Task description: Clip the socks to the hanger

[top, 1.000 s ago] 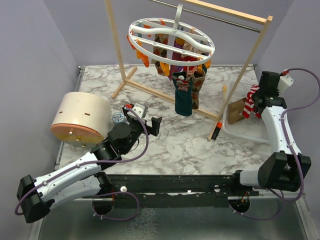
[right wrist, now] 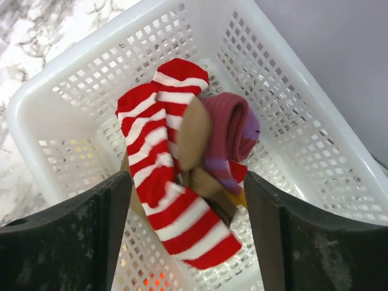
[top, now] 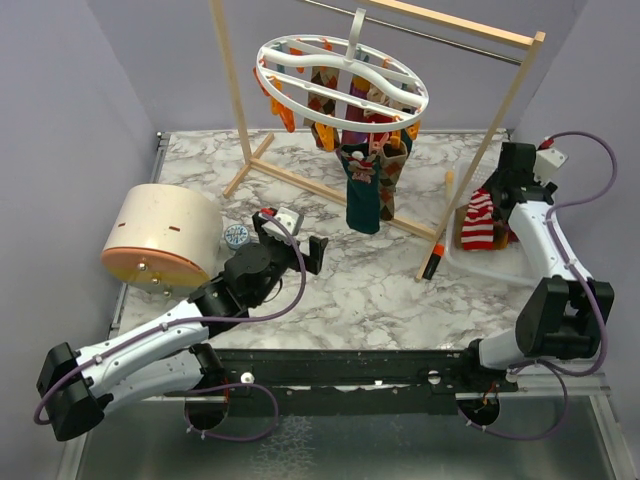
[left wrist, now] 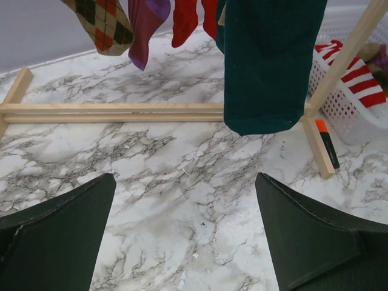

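A white oval clip hanger [top: 341, 122] hangs from the wooden frame, socks clipped under it, including a dark green sock [left wrist: 267, 73] and an argyle sock [left wrist: 109, 27]. My left gripper [top: 291, 240] is open, empty, below and left of the hanging socks. My right gripper is open over the white basket [right wrist: 303, 103], with nothing gripped. Beneath it in the basket lie red-and-white striped socks [right wrist: 148, 139], a maroon-purple sock [right wrist: 230, 127] and brown items.
A cream cylinder [top: 160, 233] sits at the table's left. An orange-capped marker [left wrist: 327, 142] lies by the frame's right foot [left wrist: 318, 154]. The marble middle [top: 340, 300] is clear.
My right gripper has shifted slightly left over the basket, and the striped socks now lie further left, covering more of the brown items. My left gripper has moved slightly right.
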